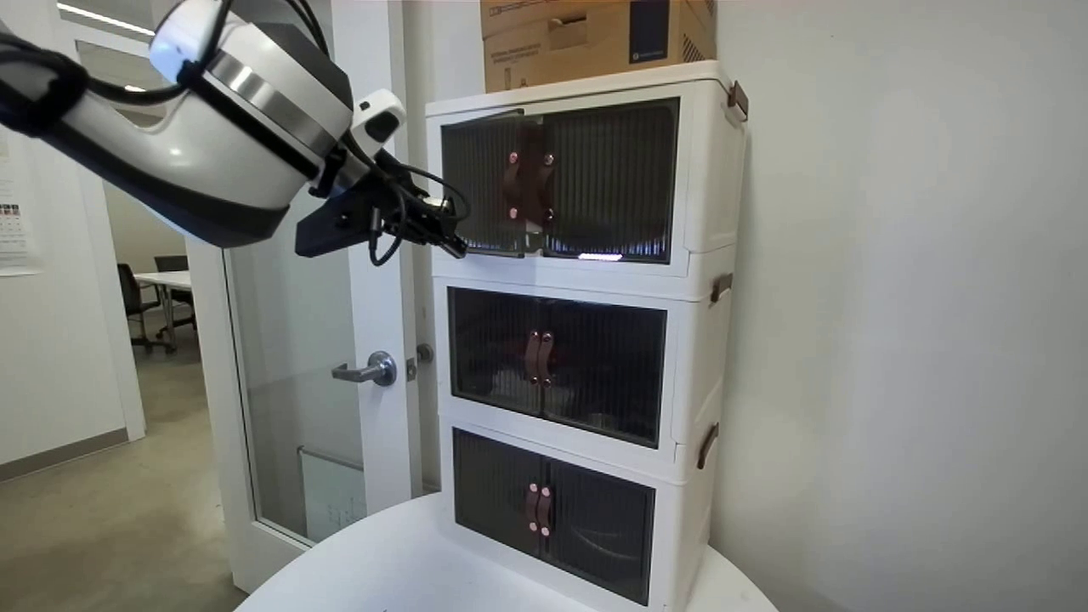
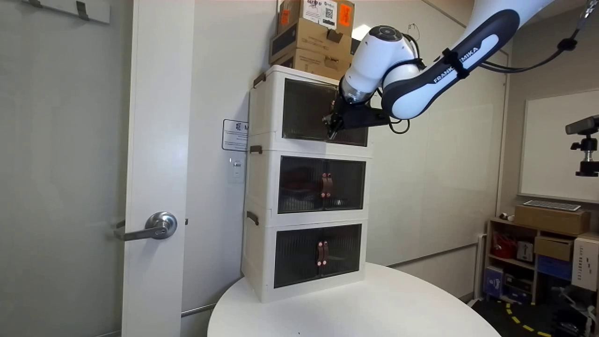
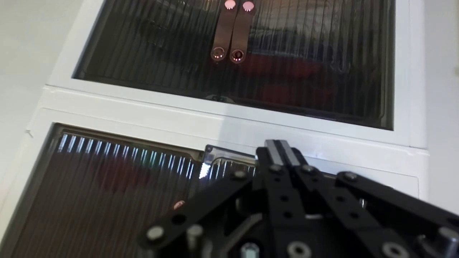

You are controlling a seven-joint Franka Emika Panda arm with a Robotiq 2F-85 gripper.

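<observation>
A white cabinet (image 1: pixel 685 194) of three stacked units stands on a round white table (image 2: pixel 337 303), each unit with two dark ribbed doors and brown strap handles. In the top unit, the left door (image 1: pixel 479 184) in exterior view 1 is slightly ajar; the right door (image 1: pixel 612 178) looks closed. My gripper (image 1: pixel 459 248) is in front of the ajar door's lower part. Upside down in the wrist view, that door (image 3: pixel 232 155) lies partly behind my gripper, its fingers together with nothing visible between them. Whether they touch the door I cannot tell.
The middle doors (image 2: pixel 303 182) and bottom doors (image 2: pixel 297 255) are closed. Cardboard boxes (image 2: pixel 314 42) sit on top of the cabinet. A glass-panelled room door (image 1: pixel 388 449) stands beside it. The table's visible front part is bare.
</observation>
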